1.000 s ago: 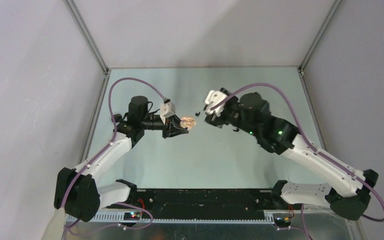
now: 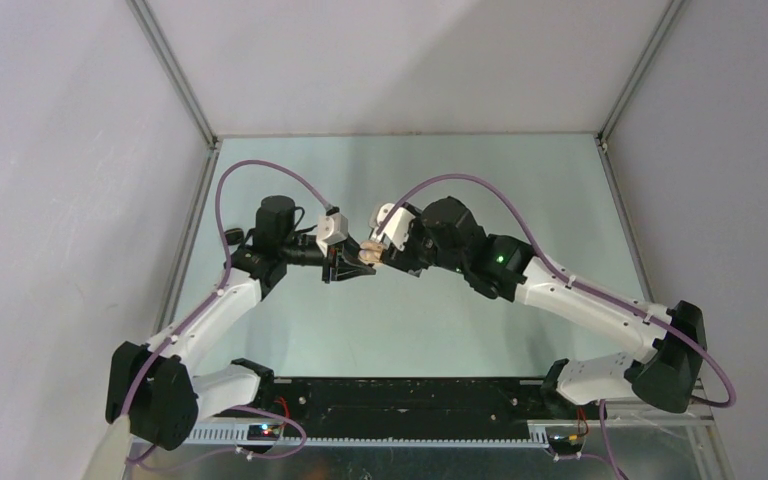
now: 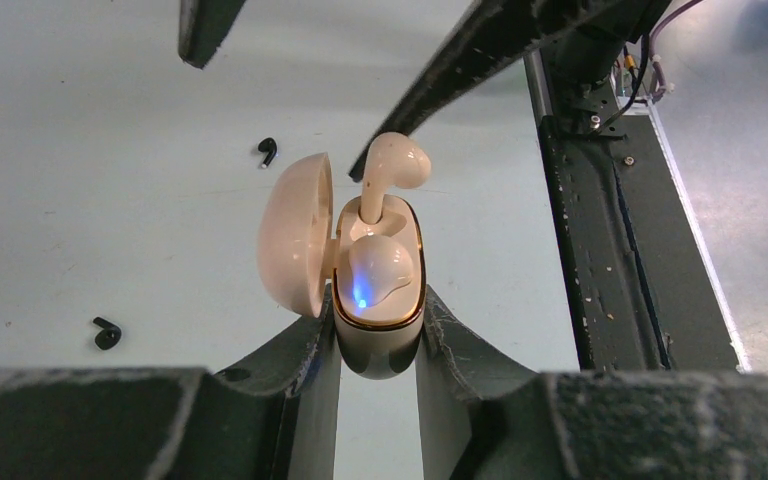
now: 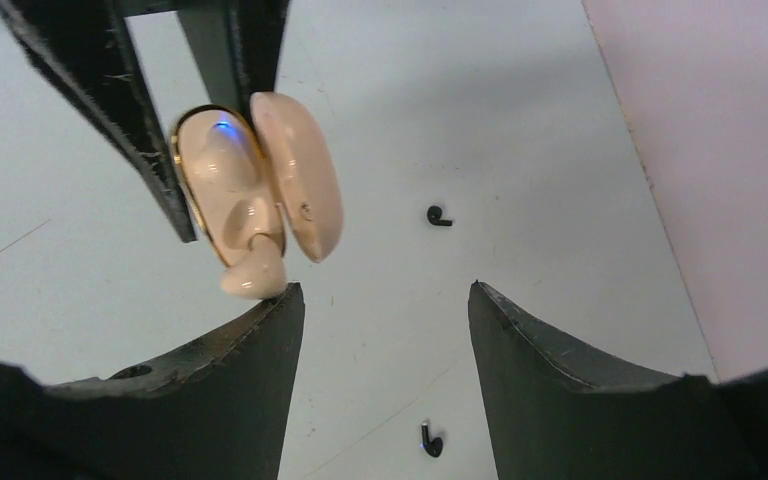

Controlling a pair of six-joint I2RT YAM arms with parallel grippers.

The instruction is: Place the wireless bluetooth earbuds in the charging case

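My left gripper is shut on the beige charging case, held upright with its lid open. A beige earbud sticks up from one slot; the other slot holds a rounded piece with a blue light. My right gripper is open right by the case, one dark finger just behind the protruding earbud in the left wrist view. The case appears above its left fingertip in the right wrist view, toward the left.
Two black earbuds lie apart on the pale table. The front of the table is clear; a black rail runs along its edge.
My right arm has swung left toward the case, its gripper now next to it and covering much of it in the top view. The left arm has barely moved.
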